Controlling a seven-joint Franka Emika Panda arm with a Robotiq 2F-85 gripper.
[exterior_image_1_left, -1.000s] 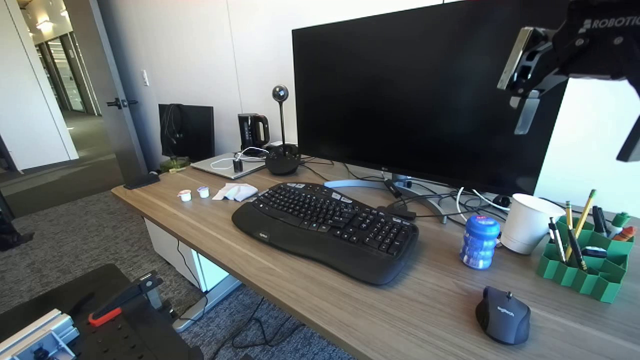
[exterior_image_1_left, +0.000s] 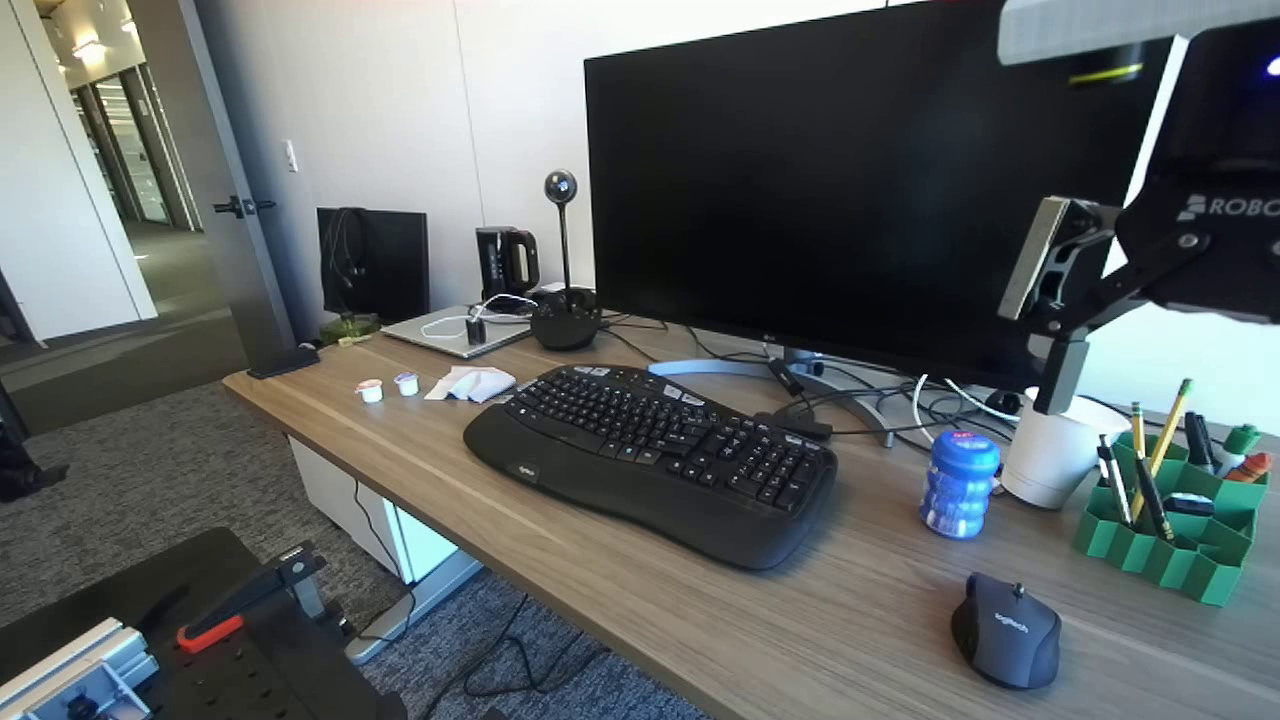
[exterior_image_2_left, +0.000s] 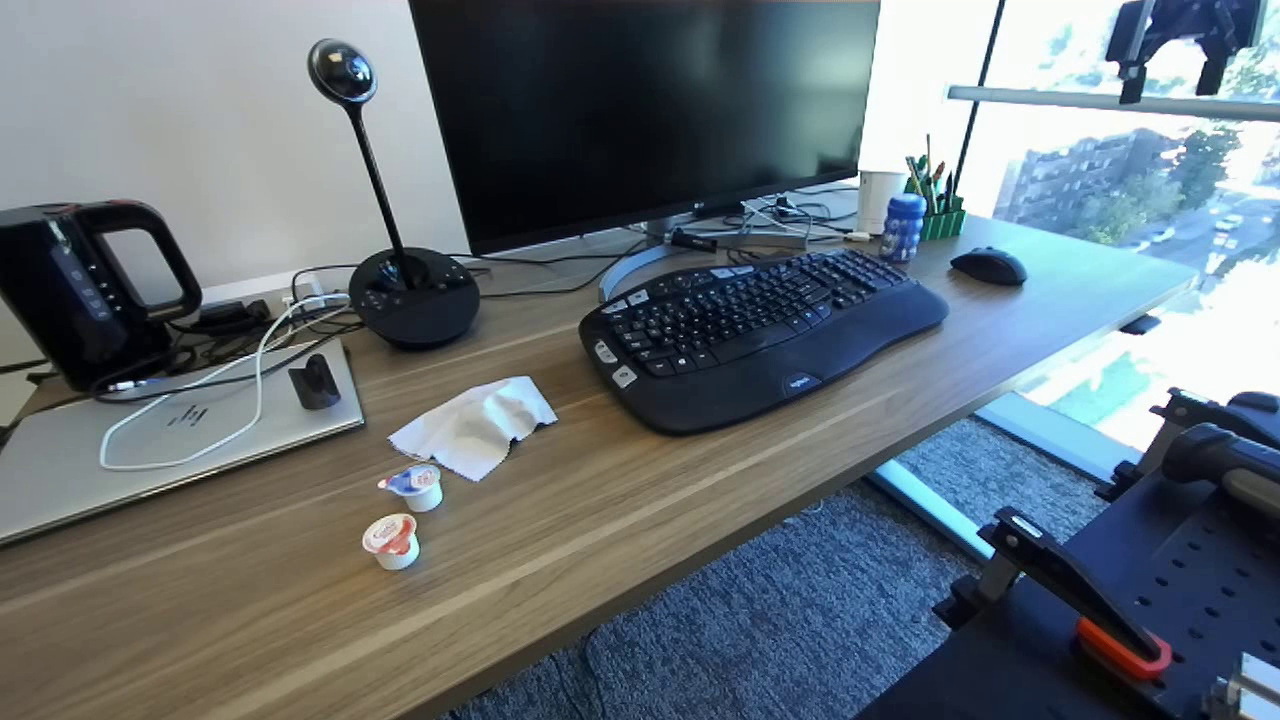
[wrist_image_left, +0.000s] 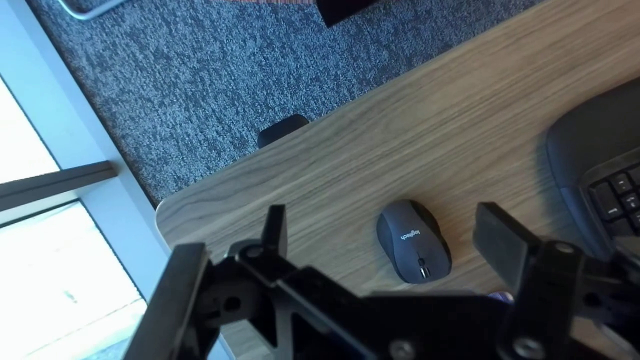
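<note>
My gripper (exterior_image_2_left: 1171, 86) is open in the air over the right end of the desk, nothing between its fingers. Exterior view 1 shows one of its fingers (exterior_image_1_left: 1060, 374) in front of the white cup (exterior_image_1_left: 1053, 452); the other is outside that picture. Seen from the wrist, a dark grey Logitech mouse (wrist_image_left: 414, 242) lies on the wood between the spread fingers, well below them. Left of the cup stands a blue bottle (exterior_image_1_left: 960, 485). A green holder (exterior_image_1_left: 1182, 546) with pens and pencils sits to the cup's right.
A black keyboard (exterior_image_1_left: 654, 462) fills the desk's middle before a large monitor (exterior_image_1_left: 828, 204). Farther left lie a white cloth (exterior_image_2_left: 474, 422), two small creamer cups (exterior_image_2_left: 392, 542), a laptop (exterior_image_2_left: 72, 480) and a kettle (exterior_image_2_left: 78, 288). Bare wood surrounds the mouse; the desk's front edge is near it.
The gripper has come down, its visible finger now overlapping the cup in exterior view 1. The objects on the desk have not moved.
</note>
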